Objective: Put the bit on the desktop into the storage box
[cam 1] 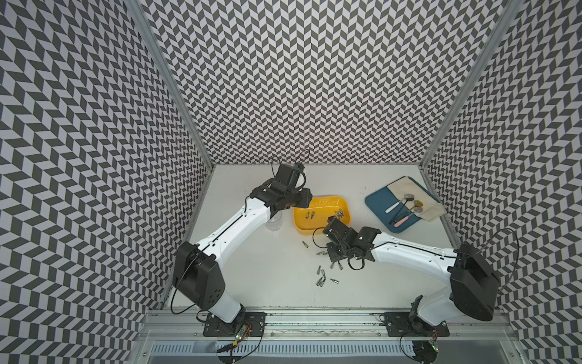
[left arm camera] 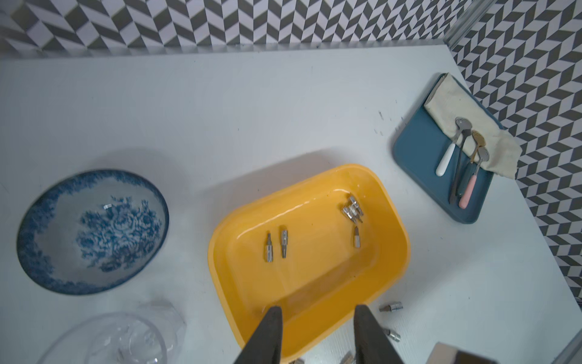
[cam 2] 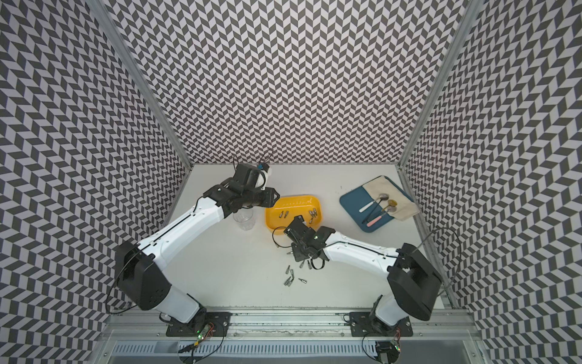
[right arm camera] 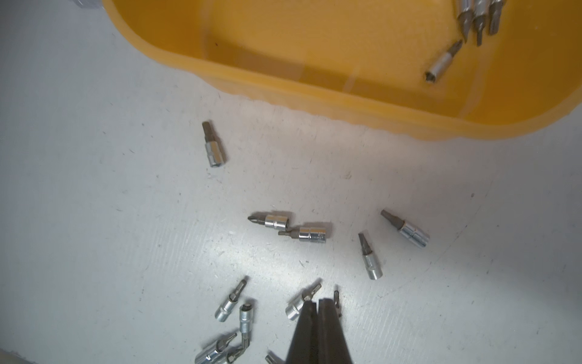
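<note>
The yellow storage box [left arm camera: 303, 188] holds several bits, lying in a loose pair on the left and a cluster on the right. My right gripper is shut above the desktop, nothing between its fingers. A dark-tipped bit [right arm camera: 337, 297] lies outside its fingers, just right of the tips and partly hidden by them. To the left of the tips is another silver bit [right arm camera: 301, 303]. More bits lie loose, among them a bit [right arm camera: 371, 261] to the right and a bit [right arm camera: 312, 234] further forward. My left gripper stands open above the box's near side, empty.
A clear cup [left arm camera: 151, 333] and a blue-patterned bowl [left arm camera: 112, 230] stand left of the box. Spoons lie with a cloth on the blue tray [cam 1: 379, 203] at the right. Bare desktop extends behind the box.
</note>
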